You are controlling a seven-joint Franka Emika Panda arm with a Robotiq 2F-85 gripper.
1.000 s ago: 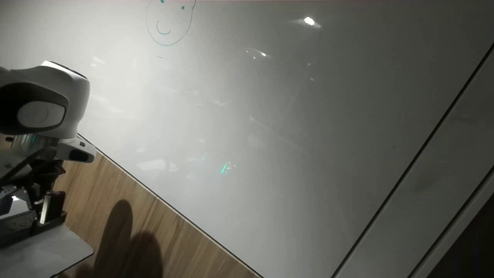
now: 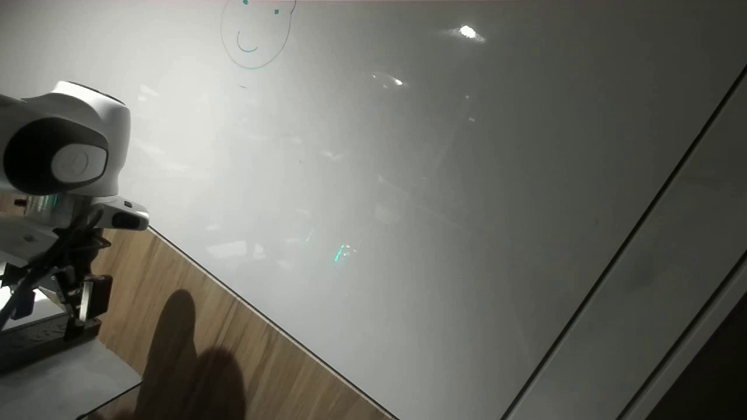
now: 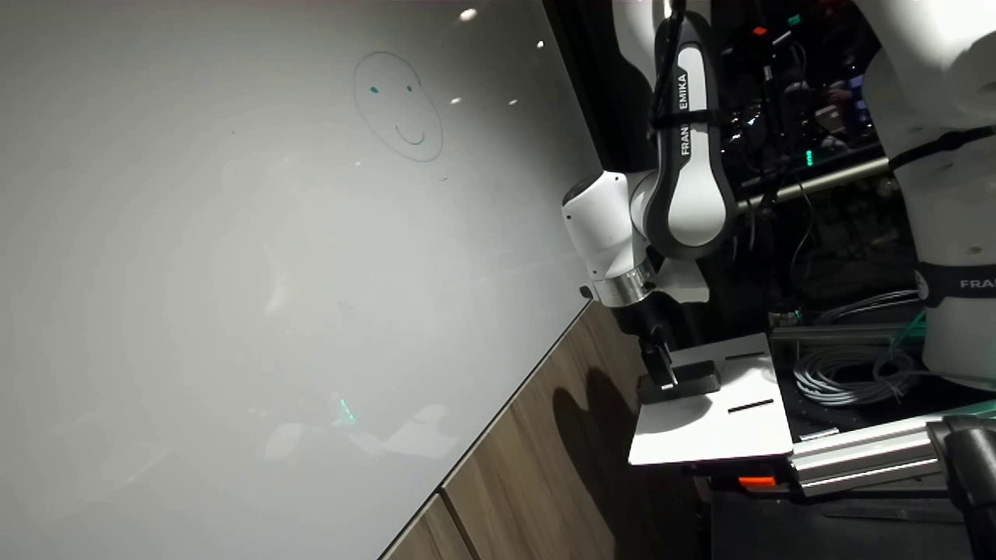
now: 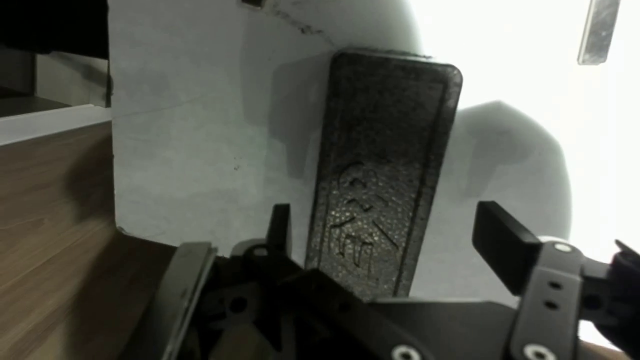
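Observation:
A dark oblong block point(image 4: 384, 168), likely an eraser, lies on the white board-like platform point(image 4: 174, 168) in the wrist view. My gripper is parted, with one finger on either side of the block's near end and a gap to each side. From exterior view 2 the gripper point(image 3: 668, 378) points down at the block point(image 3: 696, 378) on the platform point(image 3: 719, 434). At the left edge of exterior view 1, the gripper point(image 2: 56, 301) stands over the block point(image 2: 45, 343). A face drawing point(image 3: 399, 107) in thin green-blue lines is on the whiteboard point(image 3: 233, 280).
Wooden panelling point(image 3: 532, 457) runs along the whiteboard's lower edge, close to the platform. The robot arm's base point(image 3: 962, 215) and coiled cables point(image 3: 854, 373) are at the right. A metal strip point(image 4: 598, 33) lies on the platform's lit side.
The arm has risen a little in exterior view 1, and the gripper has lifted relative to the block. The block remains on the platform, and the drawing is the same.

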